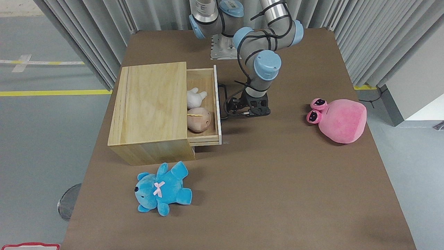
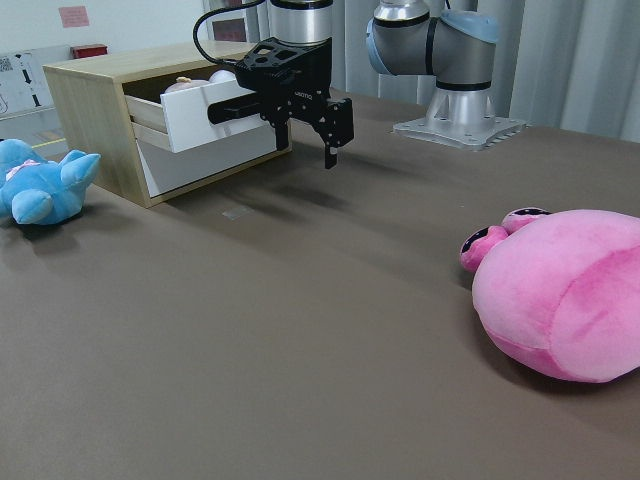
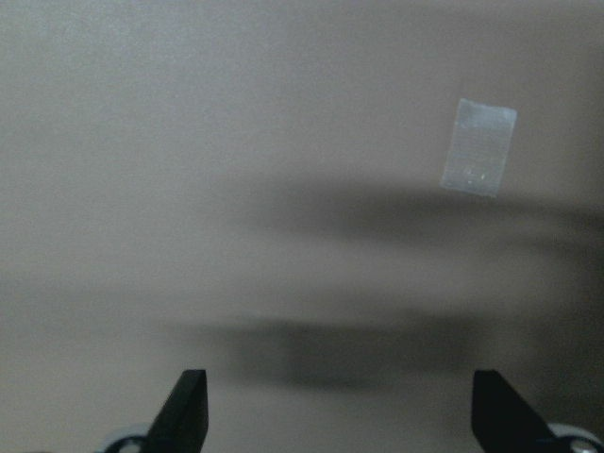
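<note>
A wooden cabinet [image 1: 147, 108] has its drawer [image 1: 216, 137] partly out, holding a white plush [image 1: 194, 98] and a tan plush [image 1: 198, 120]. The black gripper is low beside the white drawer front [image 2: 215, 117], near its handle side. In the wrist view its two fingers stand apart with only table between them. A blue bear [image 1: 162, 191] lies in front of the cabinet; a pink plush [image 1: 341, 121] lies at the right.
The brown tabletop [image 1: 270, 187] is clear in the middle and front right. The robot's own arm [image 1: 224, 46] stands at the back edge, behind the drawer.
</note>
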